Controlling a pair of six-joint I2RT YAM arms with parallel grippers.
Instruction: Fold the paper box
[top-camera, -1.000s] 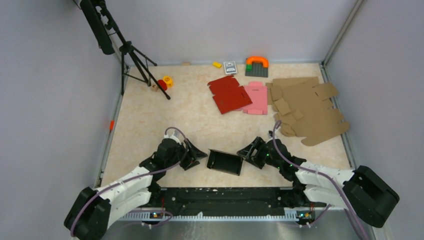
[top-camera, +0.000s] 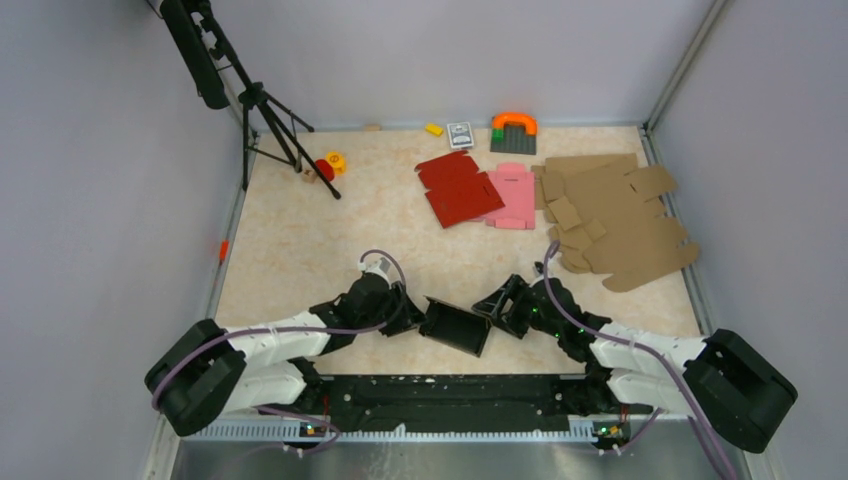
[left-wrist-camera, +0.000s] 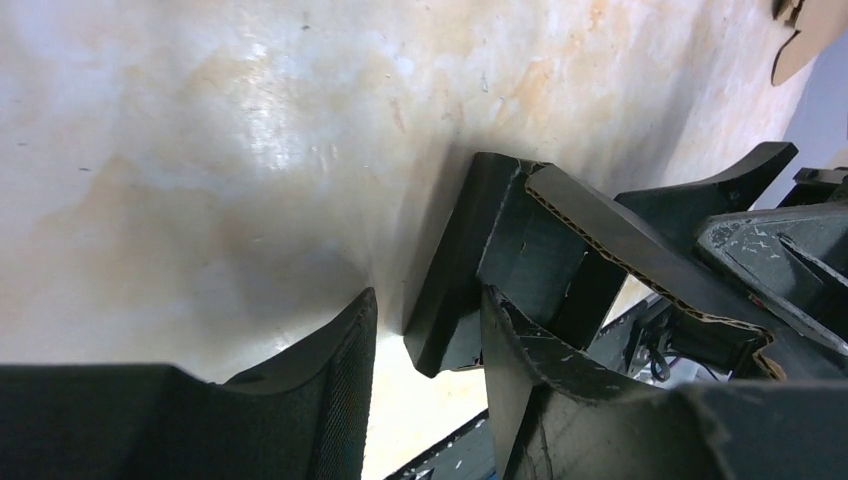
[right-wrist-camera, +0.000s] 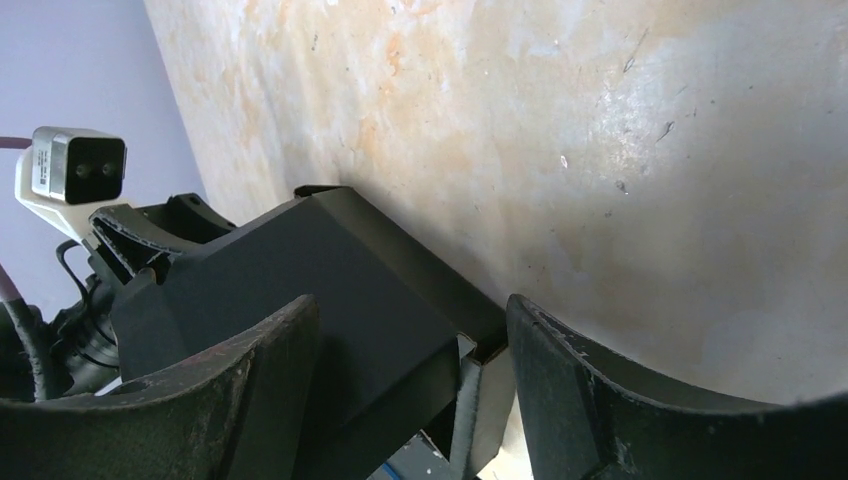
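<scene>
A black cardboard box (top-camera: 455, 328) lies near the front middle of the table, between my two grippers, with an upright flap (left-wrist-camera: 620, 240) along one edge. My left gripper (top-camera: 410, 312) is at its left end; in the left wrist view its fingers stand apart, beside the box's corner. My right gripper (top-camera: 497, 305) is at the right end; in the right wrist view its fingers stand apart over the box's end, where a small folded tab (right-wrist-camera: 472, 400) shows. Whether either finger touches the cardboard is hard to tell.
Red sheets (top-camera: 462, 200), a pink sheet (top-camera: 515, 200) and brown cardboard pieces (top-camera: 620, 230) lie at the back and right. A tripod (top-camera: 260, 100) and small toys stand at the back left. The left middle is clear.
My left gripper has moved right to the box's left end. The box is slightly turned and shifted right. My right gripper is almost unmoved.
</scene>
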